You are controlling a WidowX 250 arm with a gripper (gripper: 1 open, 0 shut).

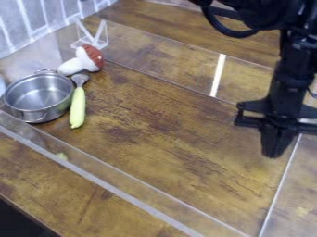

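Note:
My black gripper [275, 148] hangs at the right side of the camera view over the wooden worktop, apart from all the objects. Its fingertips are close together and shut, with nothing visible between them. On the left sit a steel pot [36, 97], a pale yellow-green corn or similar long vegetable [77, 108] beside it, and a red-and-white mushroom-like toy [82, 61] behind them.
Clear low walls edge the worktop [161, 139], with a small clear stand at the back left. The middle of the surface is free. A white strip [218, 76] lies toward the back right.

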